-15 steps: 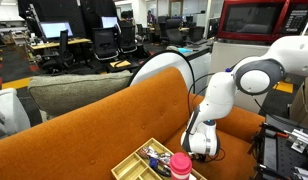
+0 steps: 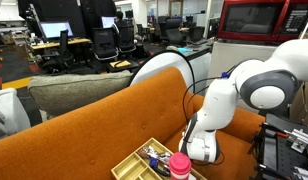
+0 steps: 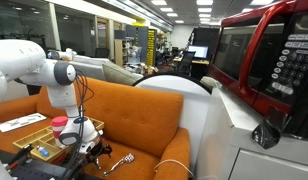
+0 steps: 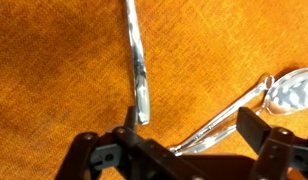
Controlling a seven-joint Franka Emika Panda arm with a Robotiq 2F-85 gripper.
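Observation:
Metal cutlery lies on the orange couch seat. In the wrist view, one slim silver handle (image 4: 140,75) runs down from the top edge, its end near my left fingertip. To the right lie a spoon (image 4: 292,92) with a shiny bowl and silver handles (image 4: 219,125) close together, partly behind my right finger. My gripper is open above the seat, its black fingers wide apart with no object held. In the second exterior view, a piece of cutlery (image 3: 120,162) shows on the seat beside the gripper.
A wooden compartment tray (image 2: 127,171) with small items in it sits left of the gripper. A red-topped container (image 2: 181,163) stands at the tray, close to the arm. The couch backrest (image 2: 104,118) rises behind. Bare seat lies to the right in the second exterior view.
Over the last second the arm has swung its elbow right and lower in the first exterior view, and the wrist has shifted slightly. The tray and the red-topped container stay put.

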